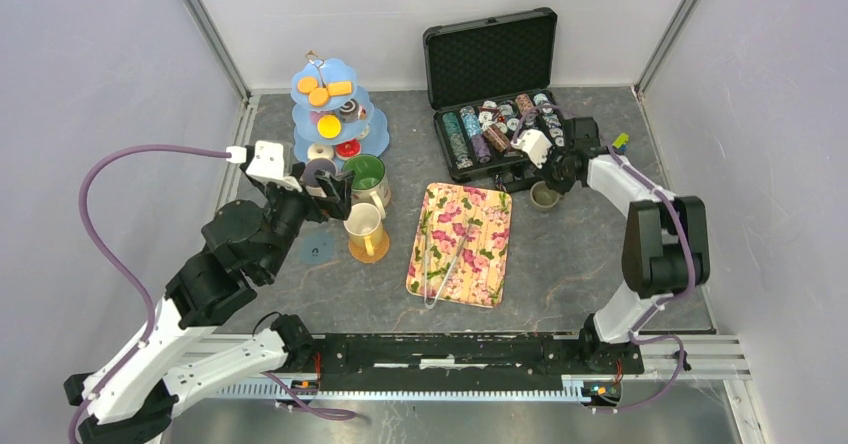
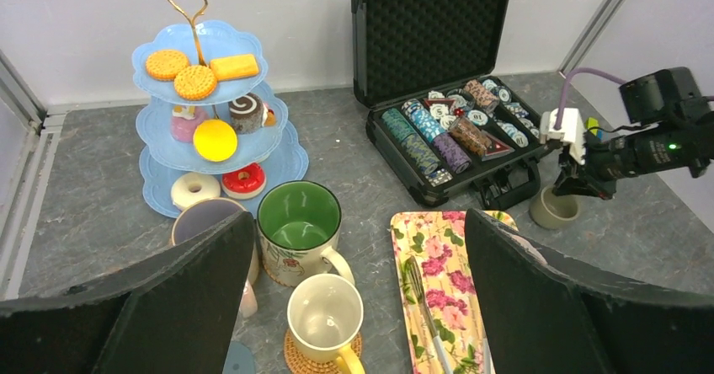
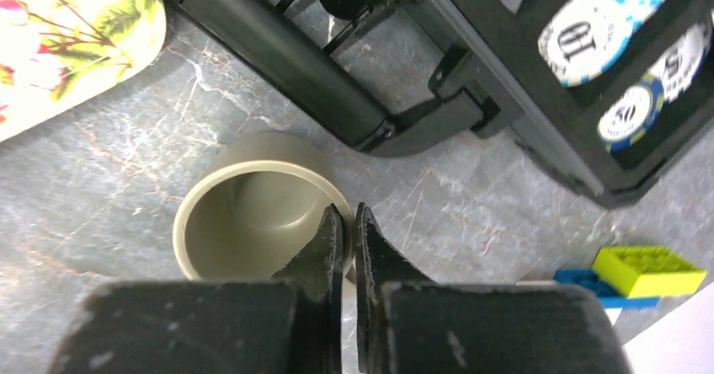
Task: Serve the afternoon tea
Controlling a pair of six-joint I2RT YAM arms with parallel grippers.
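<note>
My right gripper is shut on the grey-green mug [image 3: 261, 214], one finger inside its rim and the other outside. The fingers cover the mug's handle. In the top view this mug [image 1: 545, 196] is just below the chip case, partly under the arm. My left gripper is open and empty, above the drinkware at left. Beyond its fingers show a green-lined mug [image 2: 300, 214], a cream mug [image 2: 324, 315] with a yellow handle, and a greyish cup [image 2: 202, 218], partly hidden. A blue three-tier stand [image 2: 282, 151] holds cookies, cakes and donuts.
The flowered tray [image 1: 488, 289] bears a pair of tongs. The open black case [image 1: 490, 49] of poker chips stands close behind the grey-green mug. Toy bricks [image 3: 648, 271] lie right of it. Bare table shows right of the tray.
</note>
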